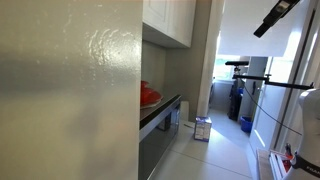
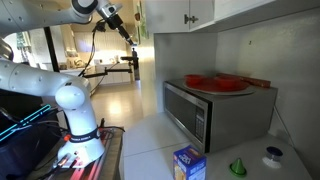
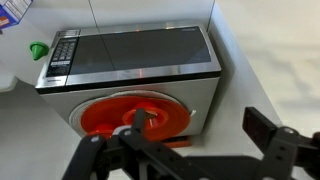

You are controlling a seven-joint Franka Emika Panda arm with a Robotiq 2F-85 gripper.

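My gripper stands open in the wrist view, its dark fingers (image 3: 258,128) spread wide with nothing visible between them. Below it, well apart, is a silver microwave (image 3: 140,56) with a dark glass door. A red round dish (image 3: 172,122) with smaller red pieces lies on its top. Exterior view 2 shows the microwave (image 2: 190,107) on the counter, while the arm's gripper (image 2: 131,55) hangs high at the upper left, far from it. In exterior view 1 the gripper (image 1: 262,32) is at the top right; the microwave is mostly hidden by a large pale panel.
A blue-and-white box (image 2: 189,163), a green cone-shaped item (image 2: 238,167) and a small white jar with a dark top (image 2: 272,156) stand before the microwave. White cabinets (image 2: 175,17) hang above it. Left of the box, the white counter (image 2: 140,150) is clear.
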